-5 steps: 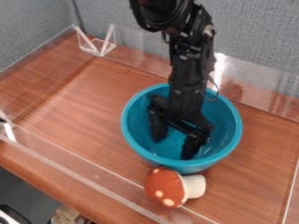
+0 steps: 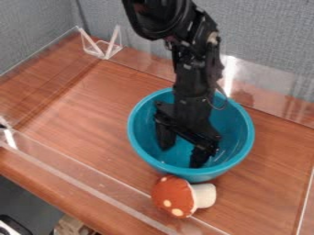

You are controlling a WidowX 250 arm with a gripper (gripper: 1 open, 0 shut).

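A blue plastic bowl [image 2: 237,133] sits on the wooden table [image 2: 73,119]. My black gripper [image 2: 185,142] reaches down inside it, its fingertips low in the bowl and standing apart; whether anything lies between or under them is hidden by the dark arm. A toy mushroom [image 2: 174,195], with a red, white-spotted cap and a pale stem, lies on its side just in front of the bowl.
A clear plastic bracket [image 2: 101,46] is at the back left corner by the grey wall panels. The left part of the table is clear. The front left edge drops to a dark floor.
The gripper has shifted very slightly within the bowl. The bowl and mushroom stay where they were.
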